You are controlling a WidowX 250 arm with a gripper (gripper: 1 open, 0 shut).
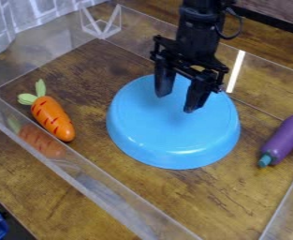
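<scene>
My black gripper (pixel 190 86) is low over the back half of a large blue disc (pixel 171 131), its fingers apart with no object visible between them. An orange toy carrot (pixel 52 117) with green leaves lies at the left. A purple toy eggplant (pixel 281 141) lies at the right, beside the disc.
Clear walls (pixel 111 197) edge the wooden work surface at the left and lower right. Bare wood shows in front of the disc and at the upper left. A thin white strip (pixel 235 73) is at the back right.
</scene>
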